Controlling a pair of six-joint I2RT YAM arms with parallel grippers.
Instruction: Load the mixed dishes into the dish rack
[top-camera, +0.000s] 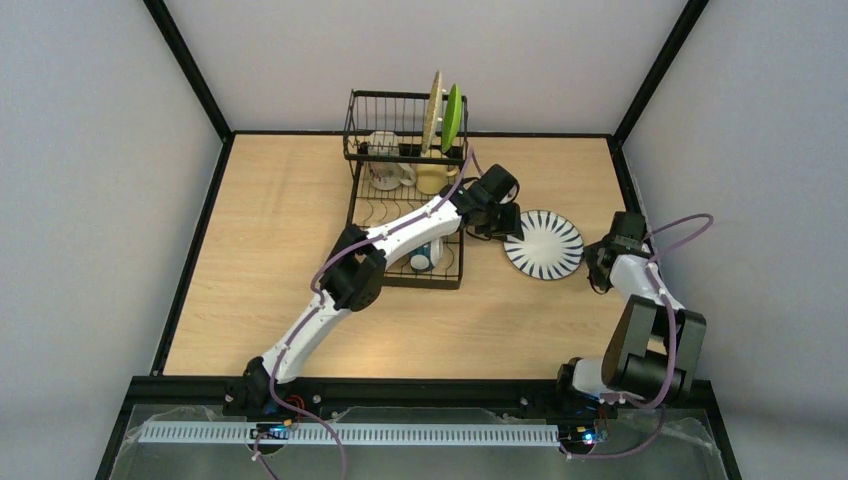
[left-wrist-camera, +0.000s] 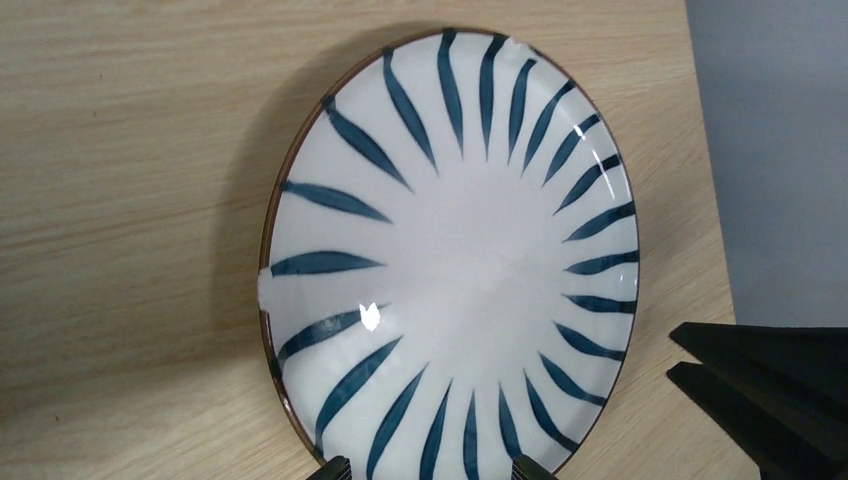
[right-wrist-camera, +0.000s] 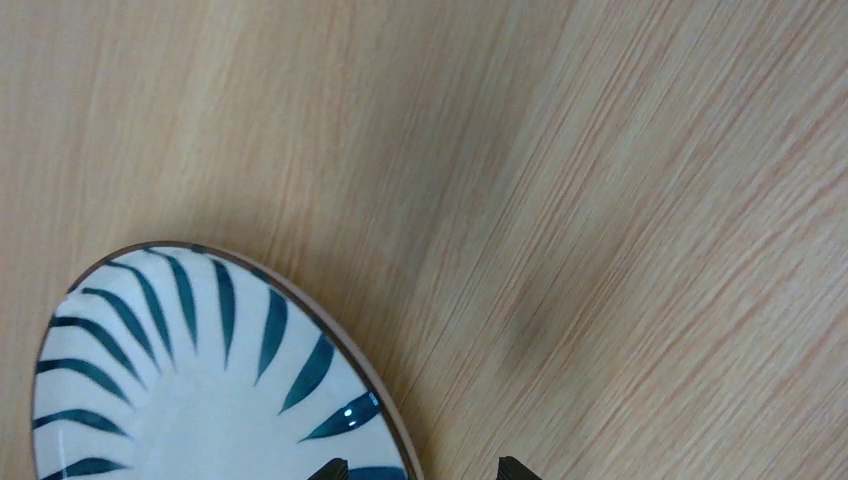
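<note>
A white plate (top-camera: 546, 245) with dark blue stripes lies on the table right of the black dish rack (top-camera: 410, 283). At the plate's left edge, my left gripper (top-camera: 520, 230) is open; its fingertips (left-wrist-camera: 332, 468) show low in its wrist view, across the near part of the plate (left-wrist-camera: 470, 250). Just off the plate's right side is my right gripper (top-camera: 590, 265), open and empty. In the right wrist view the plate (right-wrist-camera: 200, 420) fills the lower left. A light plate (top-camera: 432, 112) and a green plate (top-camera: 452, 118) stand upright in the upper tier.
Inside the rack's lower tier are a white mug (top-camera: 385, 176), a yellow mug (top-camera: 431, 180) and a blue-and-white cup (top-camera: 421, 257). My left arm crosses over the rack's front part. Bare table (top-camera: 480, 330) lies in front.
</note>
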